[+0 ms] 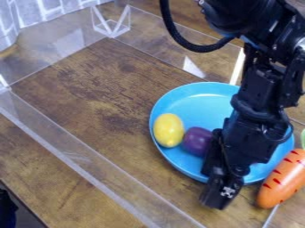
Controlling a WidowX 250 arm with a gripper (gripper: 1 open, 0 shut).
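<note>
A blue plate [205, 98] lies on the wooden table at the right. On it are a yellow egg-shaped object [168, 129] and a purple round object [197, 138]. The black robot gripper [220, 183] reaches down over the plate's right and near part, its lower end beside the purple object and hiding part of the plate. Whether anything is between its fingers is hidden. An orange carrot [284, 175] lies at the plate's right near side.
The wooden table [89, 80] is largely clear at the left. A clear plastic edge runs along the left side. A white wire-like piece [110, 25] stands at the back. A black cable arches above the plate.
</note>
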